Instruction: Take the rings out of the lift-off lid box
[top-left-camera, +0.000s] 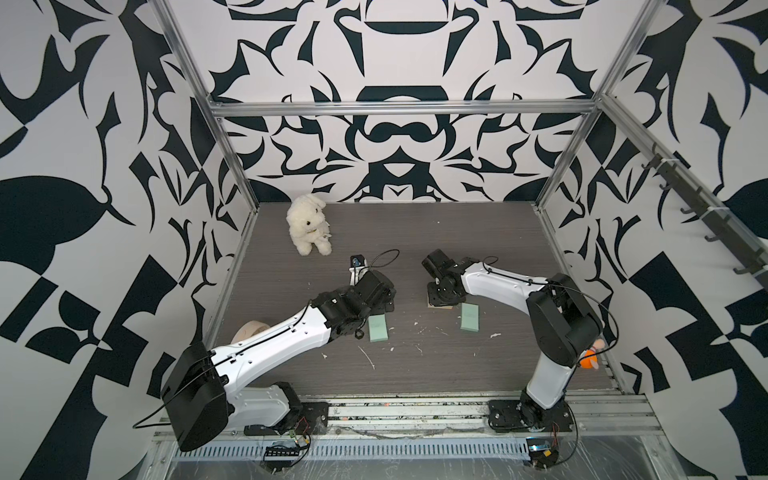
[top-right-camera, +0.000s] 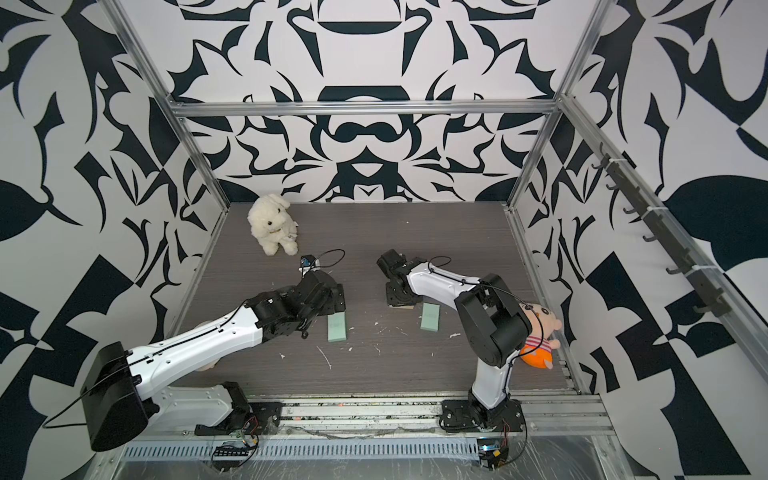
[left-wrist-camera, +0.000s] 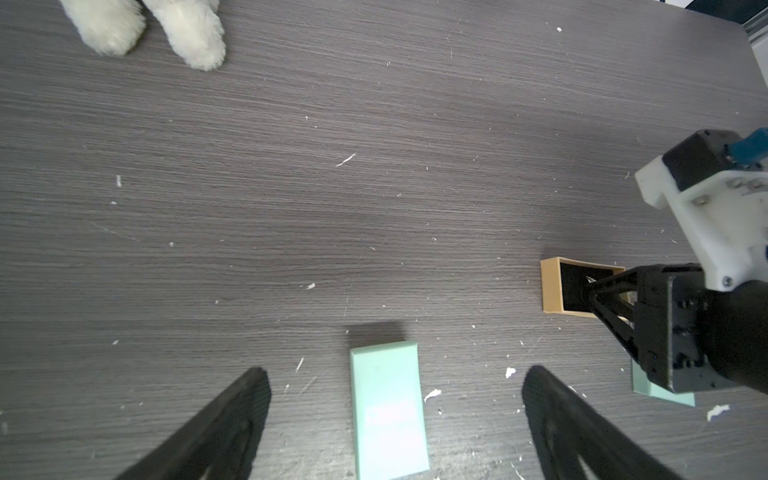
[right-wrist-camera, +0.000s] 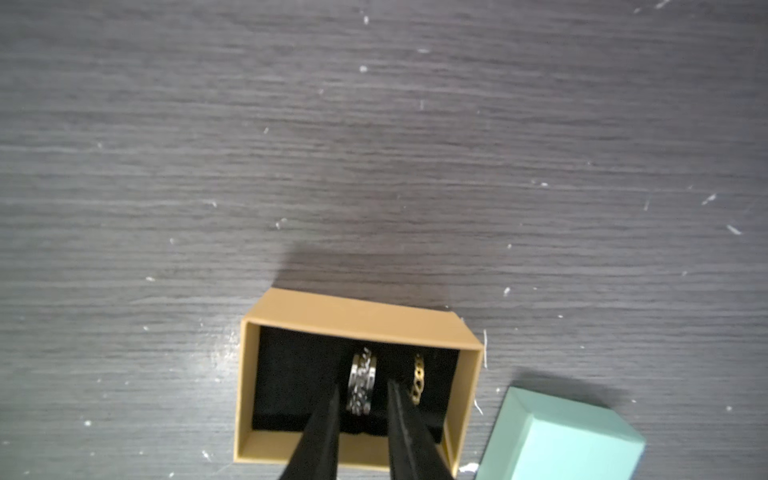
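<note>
The tan ring box (right-wrist-camera: 256, 376) lies open on the table, black inside, holding silver rings (right-wrist-camera: 361, 382) and a gold chain-like ring (right-wrist-camera: 417, 377). My right gripper is at the box, its fingertips over it beside the silver rings, part open; whether they touch a ring is unclear. In the left wrist view my open left gripper hangs over a mint rectangle (left-wrist-camera: 388, 408), probably a lid or box, with nothing visibly held. A second mint box (right-wrist-camera: 560, 448) lies beside the tan box.
A white plush dog (top-left-camera: 306, 224) sits at the back left. An orange doll (top-right-camera: 537, 344) is at the right edge, and a tan round object (top-left-camera: 249, 332) at the left. The back middle of the table is clear.
</note>
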